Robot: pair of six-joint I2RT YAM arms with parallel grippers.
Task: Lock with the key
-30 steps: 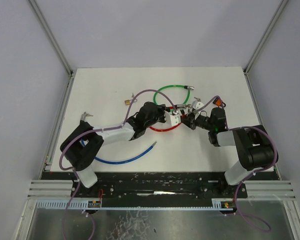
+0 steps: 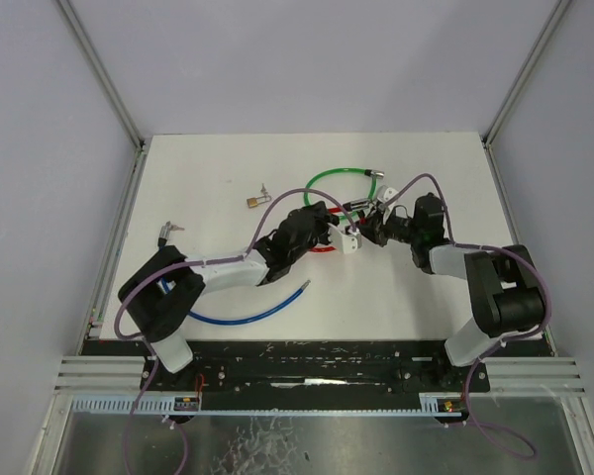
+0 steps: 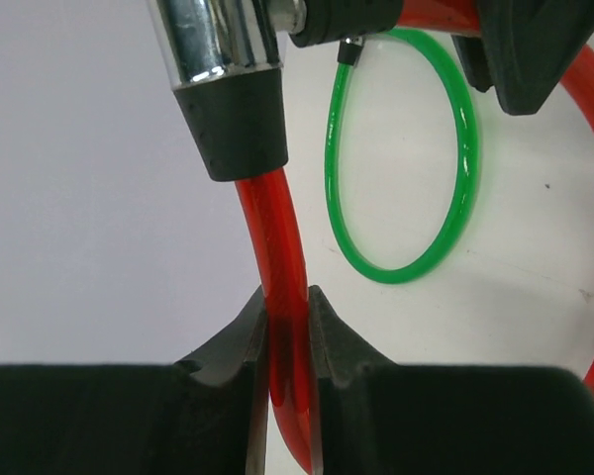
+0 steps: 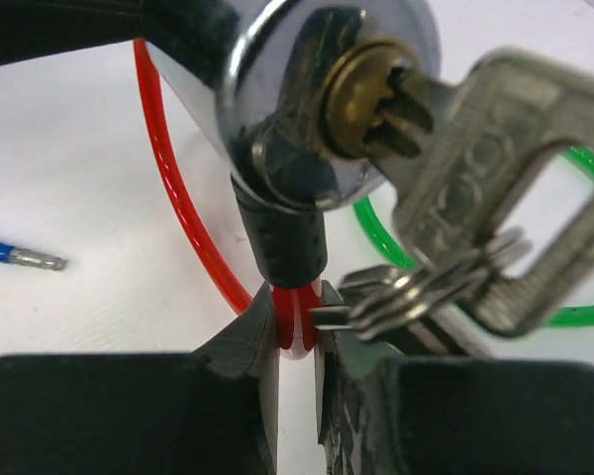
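Observation:
In the top view the red cable lock (image 2: 321, 248) is held between both grippers near the centre. My left gripper is shut on its red cable below the chrome lock body (image 3: 208, 35). In the right wrist view the key (image 4: 455, 168) sits in the brass keyway (image 4: 361, 99), with a ring and more metal hanging from it. My right gripper is at the red cable end under the black sleeve, its fingers close around it; whether they grip it firmly is unclear.
A green cable lock (image 2: 327, 170) lies behind, a blue cable (image 2: 247, 319) in front at left. A small padlock (image 2: 255, 202) with keys lies at the back left. The table's front middle is clear.
The right arm shifted over the last second, moving up and back while staying at the lock. The left arm has moved up a little.

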